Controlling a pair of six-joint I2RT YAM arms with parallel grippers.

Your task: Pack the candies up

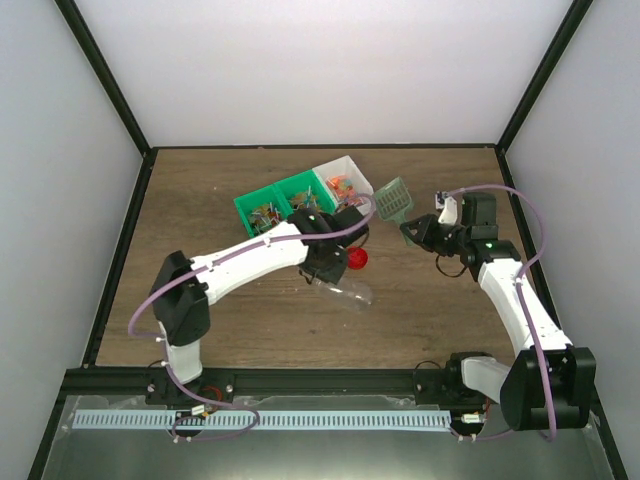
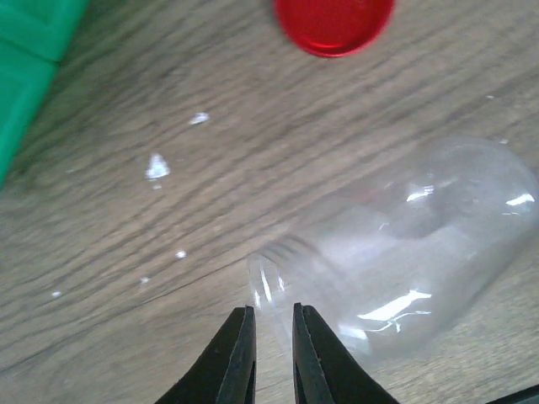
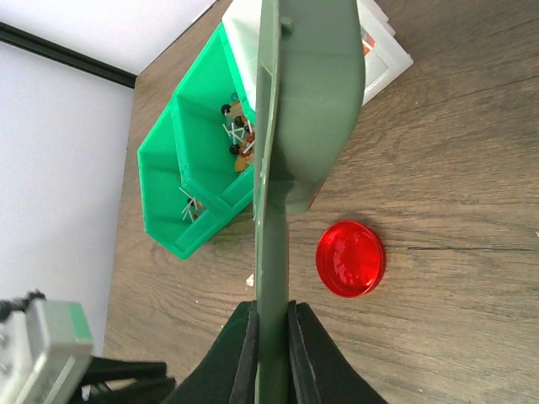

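Observation:
A clear plastic jar [image 2: 404,244] lies on its side above the wood table, its mouth at my left gripper, whose shut fingers appear to hold its rim. A red lid [image 3: 349,257] rests on the table nearby. My right gripper is shut on a green slotted scoop [image 1: 393,200], held upright before its camera. Candies sit in two green bins [image 1: 261,196] and a white bin [image 1: 340,168] at the back.
The left arm crosses the middle in front of the bins, partly hiding them. Bare table [image 1: 160,250] lies to the left and at the front.

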